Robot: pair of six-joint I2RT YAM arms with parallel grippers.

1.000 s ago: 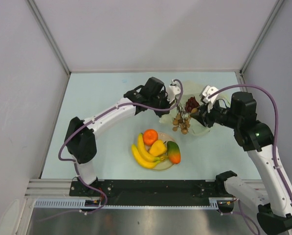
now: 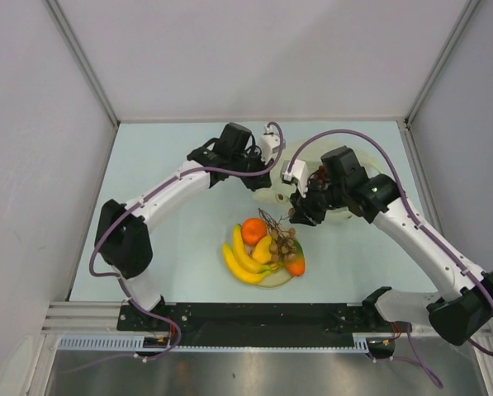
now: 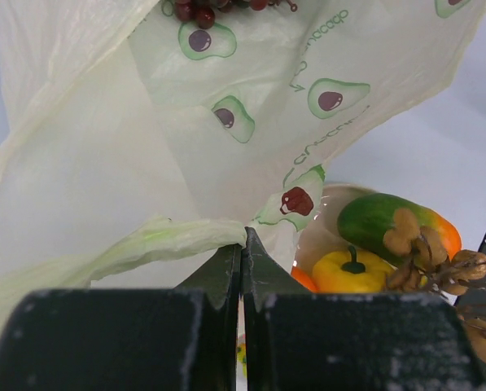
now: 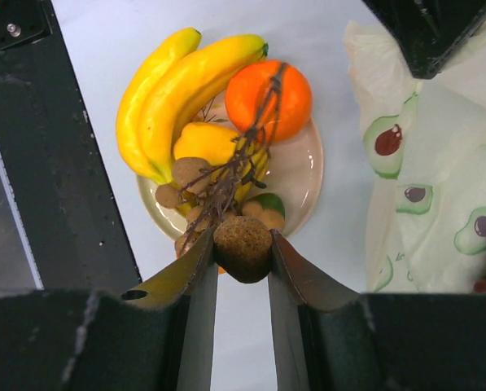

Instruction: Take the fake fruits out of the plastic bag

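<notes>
A brown longan bunch (image 2: pixel 283 243) with dark twigs hangs over the plate; my right gripper (image 2: pixel 304 216) is shut on one of its fruits (image 4: pixel 241 248). My left gripper is shut at the edge of the cream plastic bag (image 3: pixel 145 122), a thin fold at its tips. Dark red grapes (image 3: pixel 203 16) lie in the bag. The plate (image 4: pixel 304 186) holds bananas (image 4: pixel 169 98), an orange (image 4: pixel 269 102), a yellow pepper (image 3: pixel 352 277) and a mango (image 3: pixel 377 220).
The white table (image 2: pixel 147 264) is clear at the left. A dark rail (image 2: pixel 254 313) runs along the front edge; walls border the back and sides.
The right gripper has moved left with the longan bunch from the bag to over the plate. The left arm has shifted left from where it was a second ago.
</notes>
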